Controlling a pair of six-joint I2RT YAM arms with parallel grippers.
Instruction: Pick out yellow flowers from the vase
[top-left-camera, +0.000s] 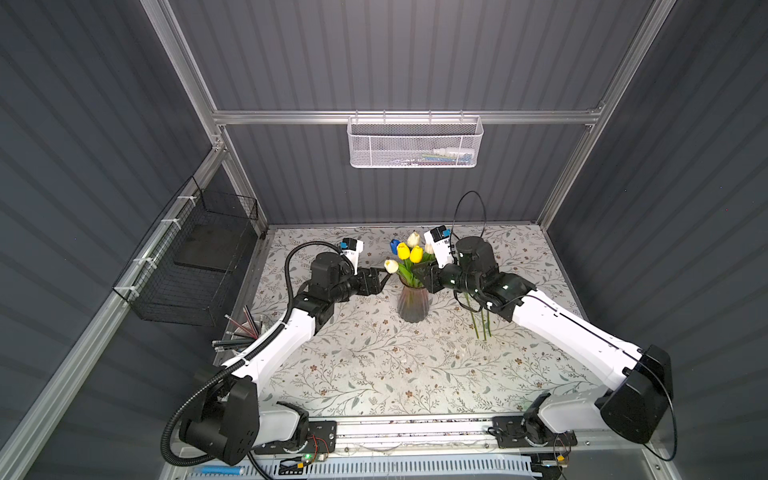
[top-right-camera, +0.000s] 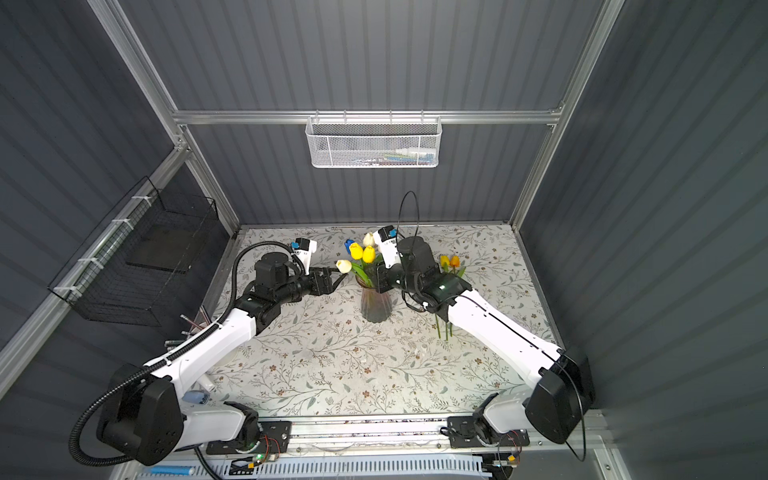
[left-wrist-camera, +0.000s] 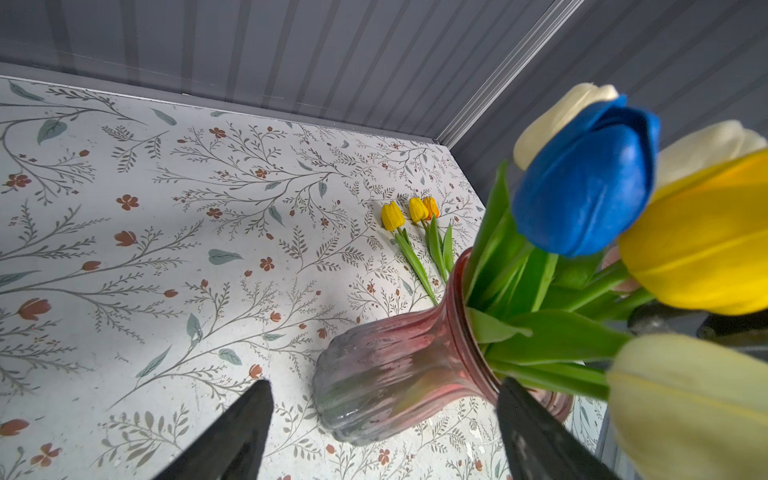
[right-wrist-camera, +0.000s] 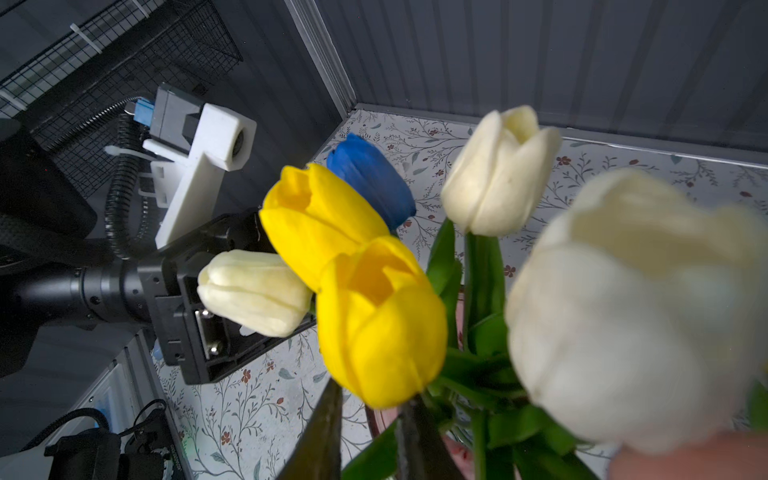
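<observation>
A ribbed pink glass vase (left-wrist-camera: 376, 376) (top-left-camera: 413, 304) holds white, blue and yellow tulips. In the right wrist view two yellow tulips (right-wrist-camera: 380, 328) are close ahead of my right gripper, whose fingertips sit just under the lower bloom; whether they touch the stem is unclear. My left gripper (top-left-camera: 384, 280) stands left of the vase with its fingers apart, nothing seen between them. Loose tulips, yellow and orange, lie on the table (left-wrist-camera: 200, 240) right of the vase.
A white mesh basket (top-left-camera: 414, 152) hangs on the back wall, a black wire basket (top-left-camera: 148, 304) on the left wall. Pens or tools stand at the table's left edge. The front of the table is clear.
</observation>
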